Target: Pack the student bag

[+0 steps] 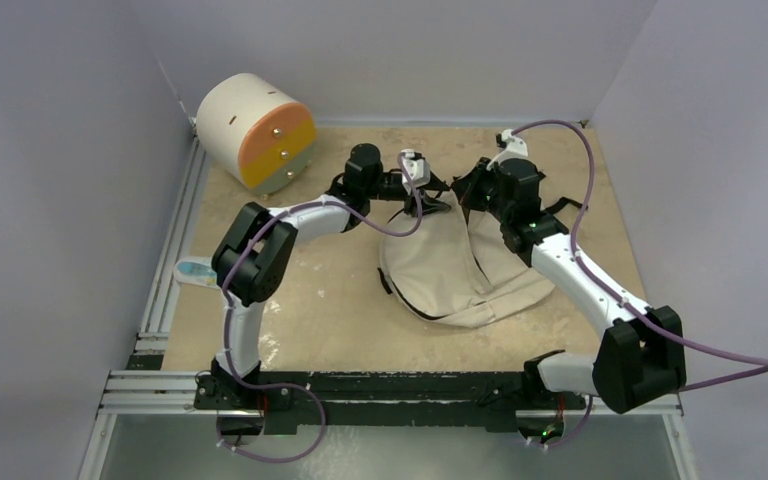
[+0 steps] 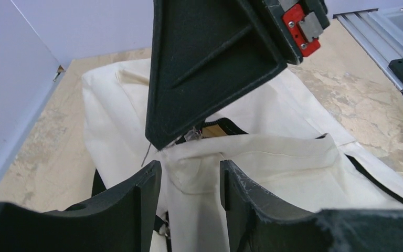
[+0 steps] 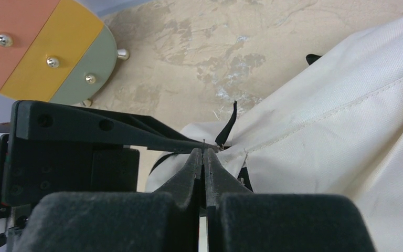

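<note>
A cream bag (image 1: 430, 265) with black zipper edging lies rumpled on the table in the top view. My left gripper is partly open over the upper edge, with a fold of the bag's cloth (image 2: 194, 207) between its fingers but a gap on both sides. Close by, my right gripper is shut at the bag's top edge; its fingertips meet, and whether thin cloth is pinched in them is hard to see. A black zipper pull (image 3: 227, 126) stands up just beyond. The bag's inside is mostly hidden.
A white drum-shaped box (image 1: 245, 125) with an orange, yellow and green front stands at the back left. A pale blue and white item (image 1: 195, 272) lies at the left edge. Bare table (image 1: 310, 280) shows left of the bag; black straps (image 1: 563, 205) lie to its right.
</note>
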